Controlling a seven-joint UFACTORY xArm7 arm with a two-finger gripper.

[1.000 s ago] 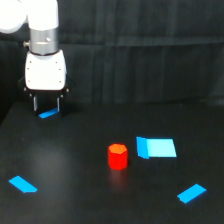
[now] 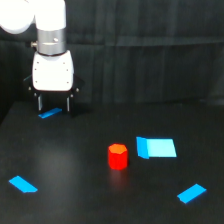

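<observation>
At the far left of the table, my white gripper (image 2: pixel 54 104) points down with its fingers spread wide and nothing visible between them. A blue strip (image 2: pixel 49 113) lies on the dark table just below and behind the fingers. Whether they touch it I cannot tell. In the middle stands a red block (image 2: pixel 117 157) with a hexagonal outline. To its right a light-blue square (image 2: pixel 161 148) lies flat, with a darker blue piece (image 2: pixel 142 148) against its left side.
Another blue strip (image 2: pixel 22 184) lies at the front left, and one more blue strip (image 2: pixel 191 193) at the front right. The dark table (image 2: pixel 75 190) is bare between these pieces. A dark curtain (image 2: pixel 140 60) hangs behind.
My gripper has shifted slightly to the right at about the same height. The pieces on the table show no clear movement.
</observation>
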